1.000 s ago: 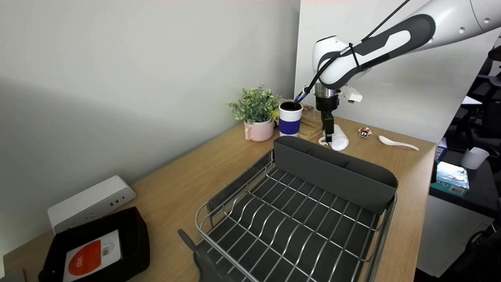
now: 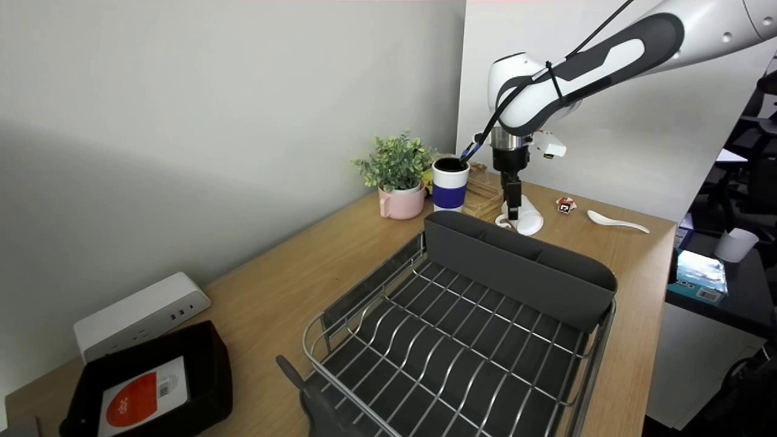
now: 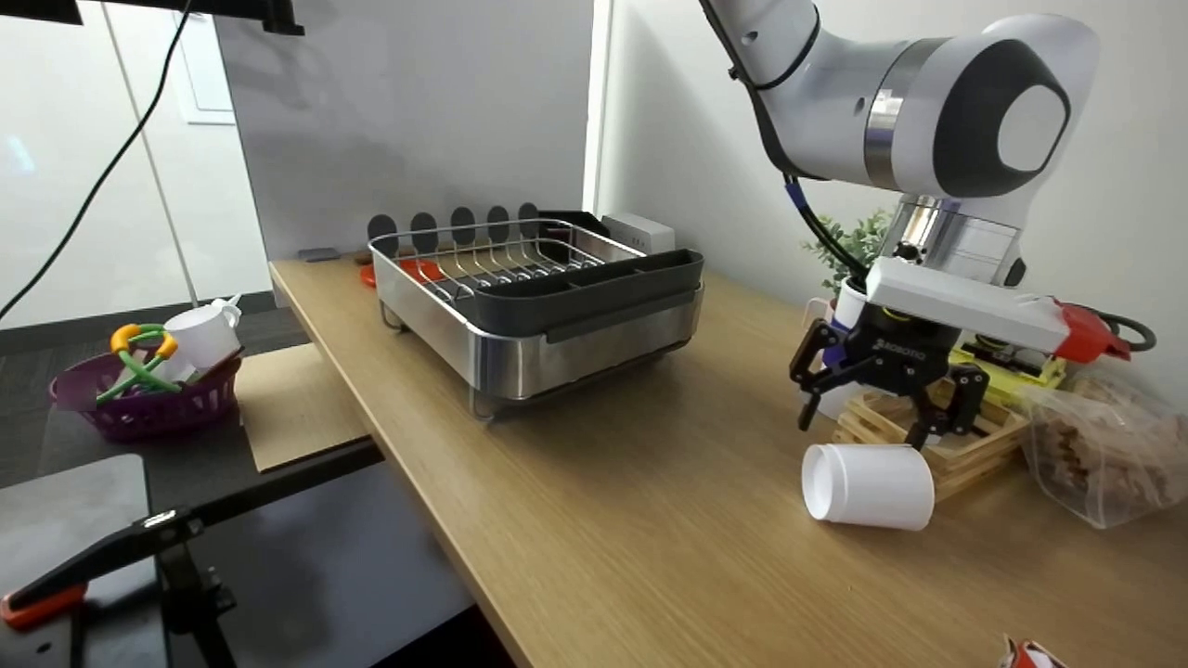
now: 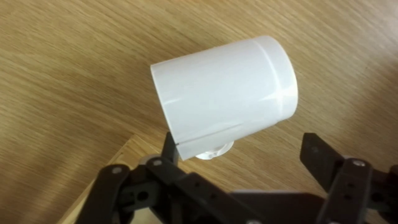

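A white mug [image 4: 224, 89] lies on its side on the wooden table; only part of its handle [image 4: 216, 152] shows in the wrist view. My gripper [image 3: 863, 428] points down over the handle side of the mug [image 3: 869, 485], its fingers spread wide. Between those fingers nothing is gripped. In the wrist view the left fingertip [image 4: 169, 147] is right at the mug's edge, touching or nearly so, while the right fingertip [image 4: 312, 149] stands clear of it. Exterior view 1 has the mug [image 2: 531, 218] partly behind the gripper.
A wooden crate [image 3: 963, 445] is close beside the mug, with a clear bag [image 3: 1108, 451] next to it. The dish rack [image 3: 535, 351] occupies the table's other part. A blue-banded cup [image 2: 449, 190], potted plant [image 2: 397, 171] and white spoon [image 2: 617, 221] stand or lie nearby.
In exterior view 1 the arm and gripper have shifted slightly right. The mug appears to have moved a little the same way. Everything else looks the same.
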